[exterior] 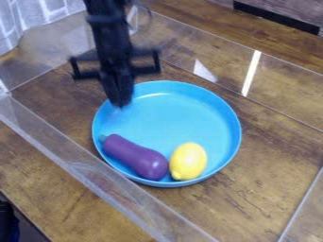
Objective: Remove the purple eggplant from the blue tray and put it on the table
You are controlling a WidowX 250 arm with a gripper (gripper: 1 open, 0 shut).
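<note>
The purple eggplant point(135, 157) lies in the front left of the round blue tray point(187, 112), its stem end toward the tray's left rim. My black gripper point(120, 101) is above the tray's back left rim, blurred, behind and above the eggplant. Its fingers come together at the tips with nothing between them. A clear gap separates the fingertips from the eggplant.
A yellow lemon-like object point(188, 162) sits in the tray right beside the eggplant's front end. A clear plastic edge point(89, 165) runs diagonally along the left front. Bare wooden table point(271, 118) is free to the right of the tray.
</note>
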